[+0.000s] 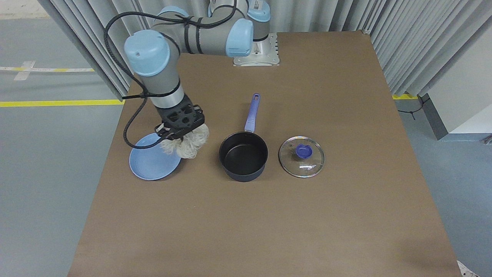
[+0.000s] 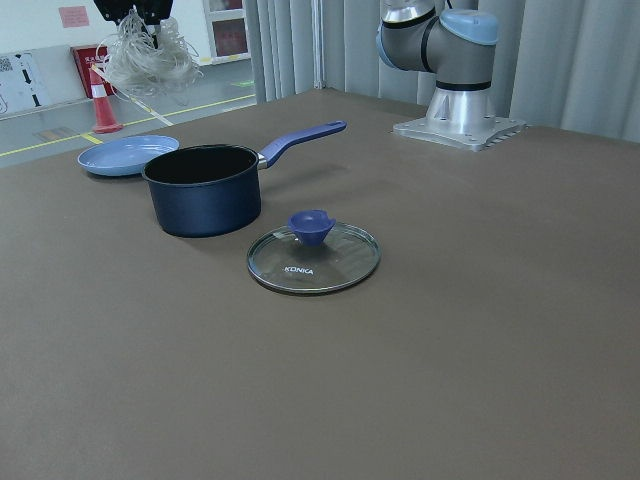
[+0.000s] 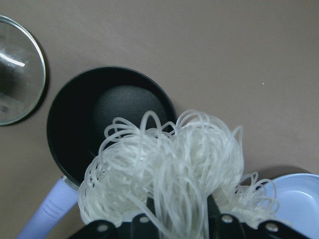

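A loose white clump of noodle-like strands [image 1: 192, 143] hangs from my gripper [image 2: 150, 32], which is shut on it, raised above and between the blue plate [image 1: 152, 164] and the dark saucepan [image 1: 243, 156]. In the wrist view the strands [image 3: 164, 169] fill the lower middle, partly hide the fingertips and overlap the empty-looking pan [image 3: 89, 114]. The pan's lavender handle [image 1: 252, 111] points toward the back of the table. To the pan's right lies a glass lid [image 1: 302, 164] with a blue knob, flat on the table.
The brown table [image 1: 267, 221] is clear in front and to the right of the lid. The robot's base [image 1: 256, 57] stands at the back edge, with a grey curtain behind. Floor shows beyond both side edges.
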